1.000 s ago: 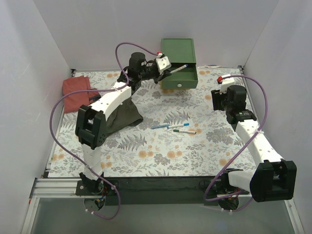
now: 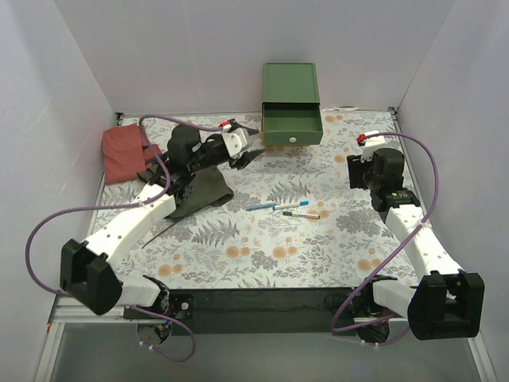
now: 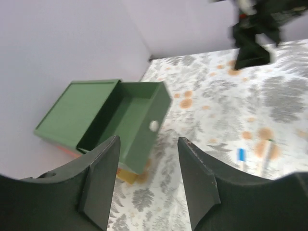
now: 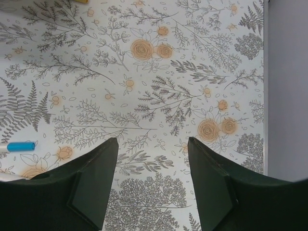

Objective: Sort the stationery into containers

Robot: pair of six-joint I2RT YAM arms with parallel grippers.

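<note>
Three markers lie mid-table: a blue one (image 2: 260, 207), a white one with a blue cap (image 2: 290, 205) and a white one with a dark cap (image 2: 301, 215). Behind them, the green box (image 2: 290, 83) has its drawer (image 2: 293, 138) pulled out. No marker shows in the visible part of its inside. Left of the drawer front hovers my left gripper, its fingers apart and empty. My right gripper is open over bare cloth on the right side. A blue-capped marker (image 4: 20, 147) shows at the left of the right wrist view.
A red cloth (image 2: 123, 151) and a dark grey cloth (image 2: 205, 192) lie at the left, partly under my left arm. Something yellow (image 3: 126, 176) sits beneath the box's drawer. The front and right of the patterned tabletop (image 2: 318, 259) are clear.
About a second ago my left gripper held a marker over the drawer; now it is empty and has drawn back to the left. My right arm has shifted slightly.
</note>
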